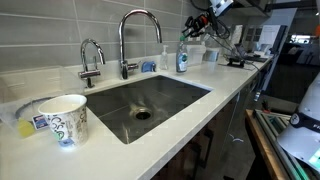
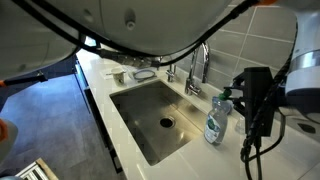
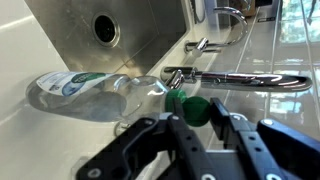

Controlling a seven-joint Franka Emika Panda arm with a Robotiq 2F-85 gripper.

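Observation:
A clear bottle (image 2: 215,122) with a label stands on the counter to the side of the sink. Its green top (image 3: 196,110) sits between my fingertips in the wrist view, with the bottle's clear body (image 3: 90,92) stretching to the left. My gripper is shut on that green top. From across the counter, the gripper (image 1: 184,40) appears above the bottle (image 1: 182,60) at the far end. How the green part joins the neck is hard to make out.
The sink (image 1: 145,108) lies beside the bottle, with a tall chrome faucet (image 1: 123,45) behind it. A soap dispenser (image 1: 164,60) and a blue item (image 1: 148,66) stand by the tiled wall. A patterned white cup (image 1: 66,120) is at the near end.

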